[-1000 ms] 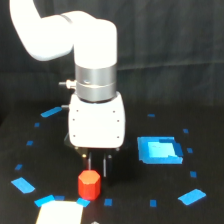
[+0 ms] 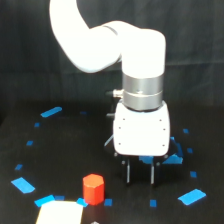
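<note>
A red six-sided block (image 2: 93, 188) rests on the dark table at the lower left of centre. My gripper (image 2: 140, 182) is to its right, pointing down, with its two thin fingers apart and nothing visible between them. Behind the gripper's white body is a blue square tray (image 2: 174, 158). Only its right part and a little of its lower edge show; the rest is covered.
At the bottom left, a pale block-like object (image 2: 60, 212) is cut off by the frame's edge. Blue tape pieces, such as the strip (image 2: 192, 197) at lower right, mark the dark table. Its left side is mostly clear.
My arm has swung right, from above the red block to in front of the blue tray. The fingers look wider apart. The red block has shifted slightly right and nearer the camera.
</note>
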